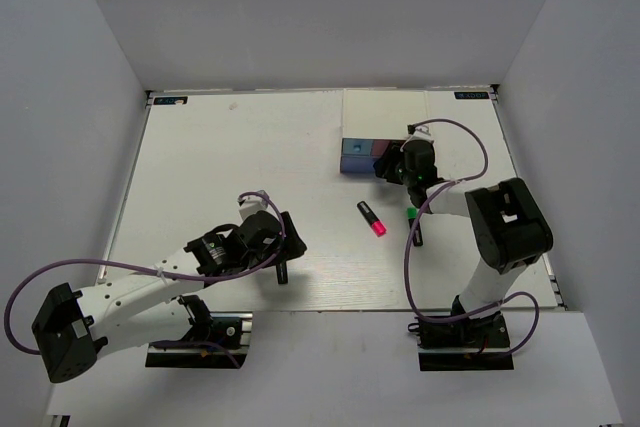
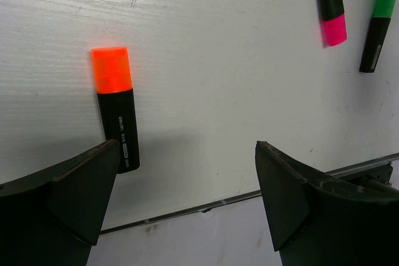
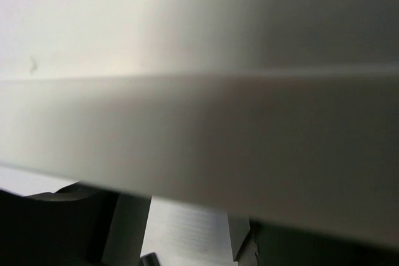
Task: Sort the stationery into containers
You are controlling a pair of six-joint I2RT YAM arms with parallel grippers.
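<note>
A box with a pale top and blue and dark red front stands at the back right. My right gripper is at its front. In the right wrist view a pale panel hides the fingertips; the fingers stand apart, with table showing between them. An orange-capped black marker lies below my open left gripper, nearer its left finger; nothing is held. A pink-ended marker and a green-ended marker lie in front of the box.
The left half of the white table is clear behind the left arm. Purple cables loop along both arms. Grey walls enclose the back and sides.
</note>
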